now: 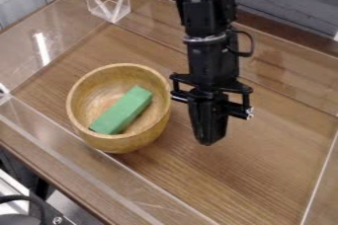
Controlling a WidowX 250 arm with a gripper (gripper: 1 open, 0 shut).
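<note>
My black gripper hangs over the wooden table, right of a wooden bowl, shut with nothing seen between its fingers. A green block lies inside the bowl.
A clear plastic item stands at the back left. The table is clear to the front and right. A black cable lies at the lower left edge.
</note>
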